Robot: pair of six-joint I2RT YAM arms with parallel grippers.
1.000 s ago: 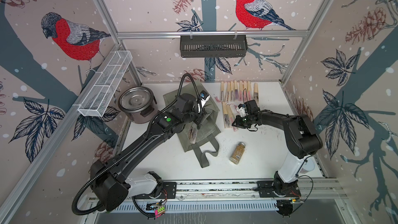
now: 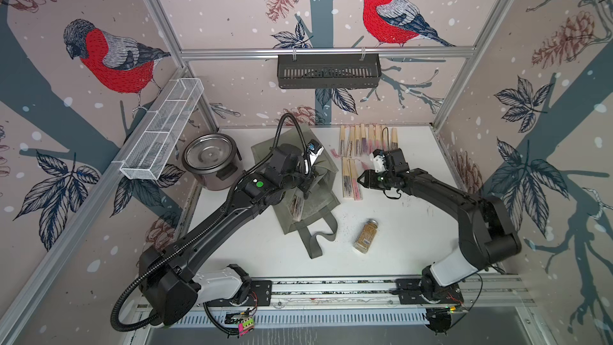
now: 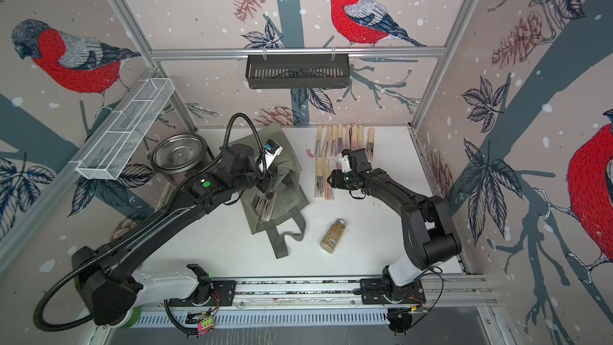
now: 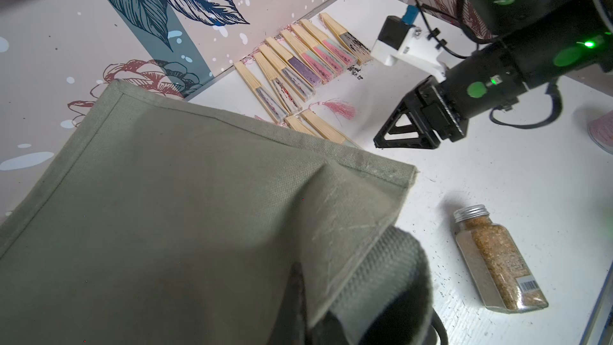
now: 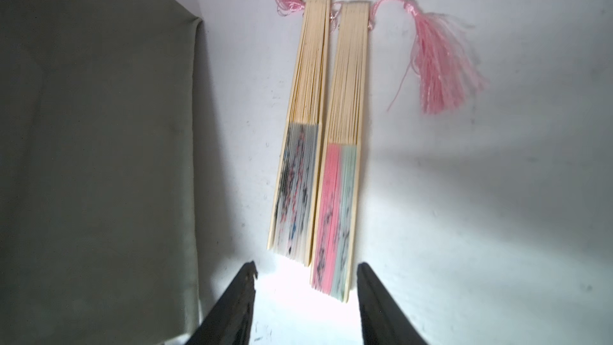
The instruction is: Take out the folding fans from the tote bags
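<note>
The olive tote bag (image 2: 313,207) lies on the table, with several folded fans (image 3: 268,207) in its opening. My left gripper (image 2: 306,184) is at the bag's upper fabric, shut; its fingertips are mostly hidden by cloth. My right gripper stands open above the table, just short of two folded fans with pink tassels, one grey-patterned (image 5: 295,191) and one pink and green (image 5: 334,217), lying side by side right of the bag. A row of several more fans (image 4: 293,67) lies at the back of the table.
A lidded pot (image 2: 210,159) stands at the back left, and a jar of grains (image 2: 365,236) lies at the front middle. A wire rack (image 2: 159,127) and a dark basket (image 2: 329,71) hang on the frame. The right part of the table is fairly clear.
My right arm has shifted, its elbow swinging toward the front and its gripper rising slightly off the nearer fans. The left arm has not moved.
</note>
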